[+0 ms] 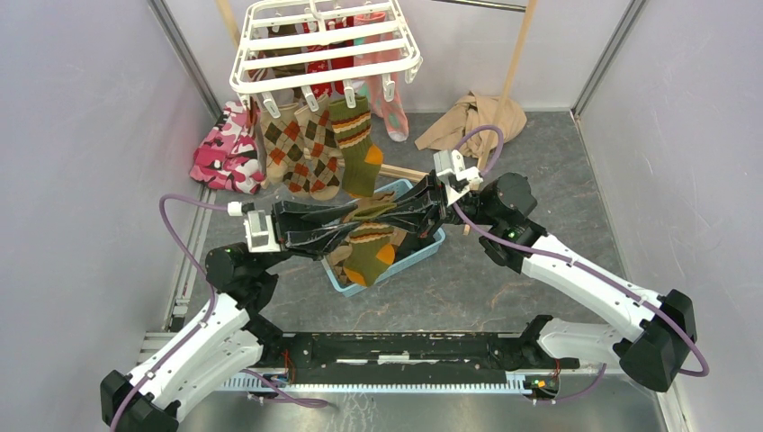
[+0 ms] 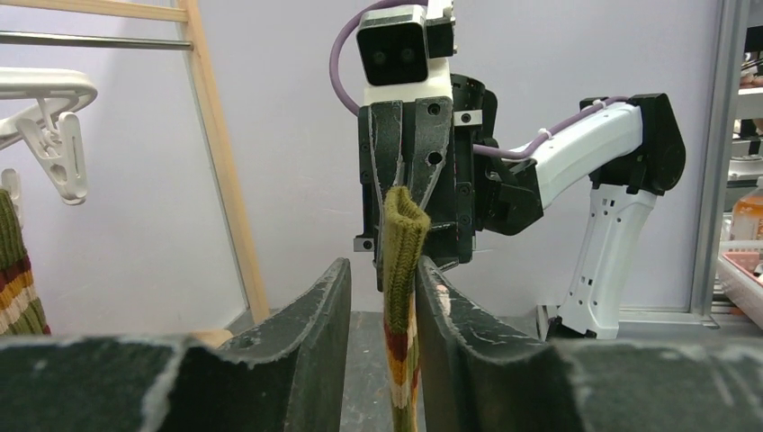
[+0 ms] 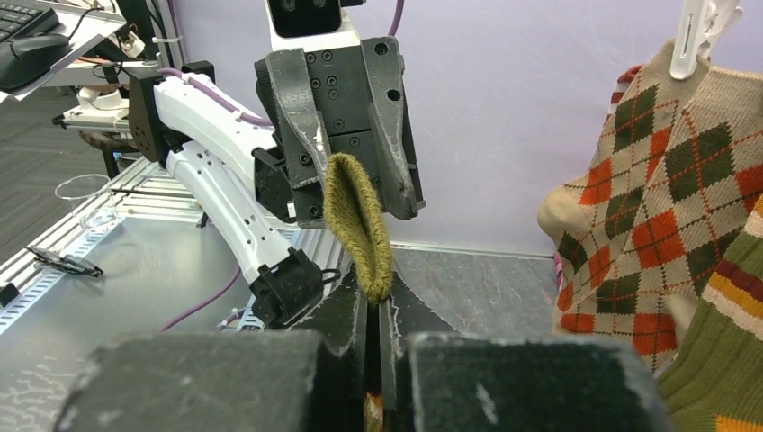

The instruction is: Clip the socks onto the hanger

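An olive striped sock [image 1: 369, 261] hangs between my two grippers over the blue bin [image 1: 414, 256]; its folded cuff [image 2: 402, 225] stands upright. My right gripper [image 1: 396, 220] is shut on it, the cuff rising above the fingers in the right wrist view. My left gripper faces it from opposite, fingers parted around the sock; whether they touch it I cannot tell. The white hanger [image 1: 324, 85] holds argyle socks [image 3: 657, 207], a matching olive sock [image 1: 351, 144] and red and pink socks.
A pink camouflage cloth [image 1: 220, 153] lies left of the hanging socks. A beige cloth [image 1: 468, 126] lies at the back right, by a wooden stand [image 1: 513, 63]. The floor to the right of the bin is clear.
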